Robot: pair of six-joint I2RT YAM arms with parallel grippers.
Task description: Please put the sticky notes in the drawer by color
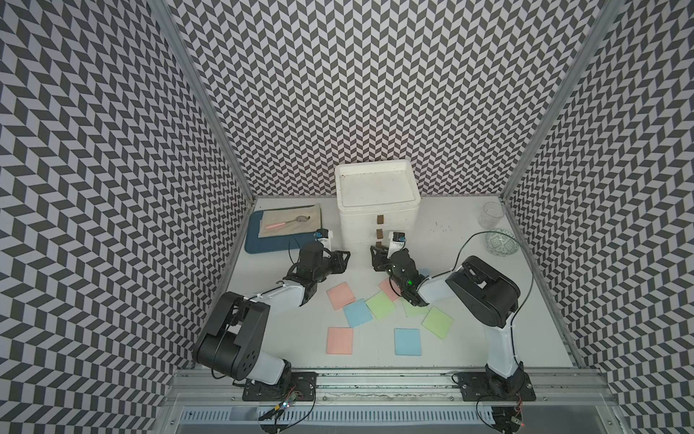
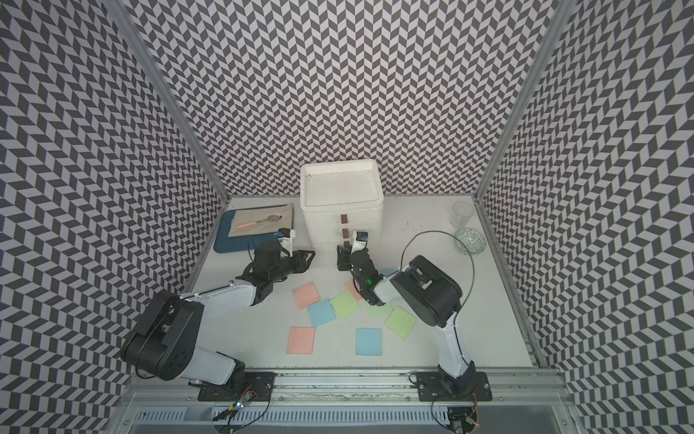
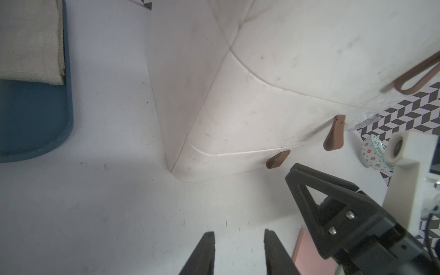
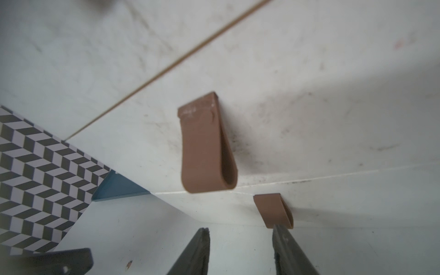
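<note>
A white cabinet with three closed drawers stands at the table's back. In the right wrist view its middle handle and bottom handle are brown loops. My right gripper is open close to the drawer fronts, empty, below the middle handle in that view. My left gripper, also open and empty, hovers off the cabinet's left front. Sticky notes lie in front: pink, another pink, blue, another blue, green, another green. My right arm partly covers others.
A blue tray with a beige cloth and a spoon sits left of the cabinet. At the far right are a clear glass and a patterned bowl. Both grippers are near each other before the cabinet.
</note>
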